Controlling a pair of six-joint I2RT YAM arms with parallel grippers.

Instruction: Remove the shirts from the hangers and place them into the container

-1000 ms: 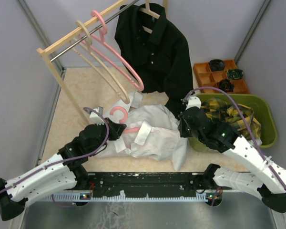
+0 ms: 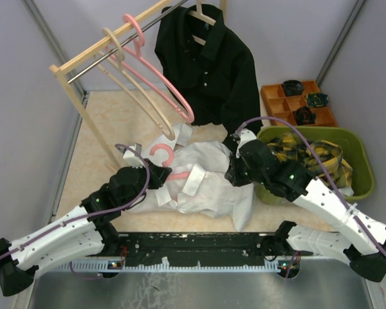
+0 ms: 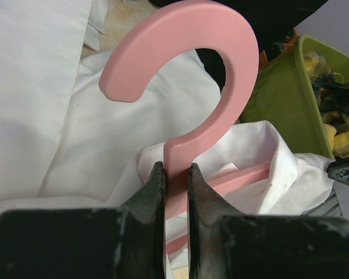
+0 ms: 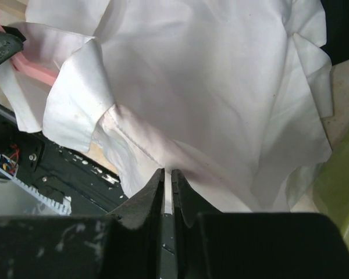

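A white shirt [image 2: 206, 161] lies spread and rumpled on the table, with a pink hanger [image 2: 162, 153] inside its collar. My left gripper is shut on the neck of the pink hanger, just below the hook; the hook rises above the fingers. One hanger arm [image 3: 238, 179] runs under the white collar cloth. Over the shirt's right part is my right gripper, its fingers together. White cloth shows behind the fingertips, but no fold is visibly pinched between them. The far end of the hanger is hidden in the shirt.
A wooden rack [image 2: 83, 59] with empty hangers and a hanging black shirt [image 2: 209, 71] stands behind. At right, a green bin [image 2: 367, 174] holds plaid cloth. A wooden compartment box [image 2: 280, 106] sits behind the bin.
My right gripper has shifted left, farther over the white shirt. The left gripper and the hanger are nearly where they were, moved only very slightly. The shirt looks much the same.
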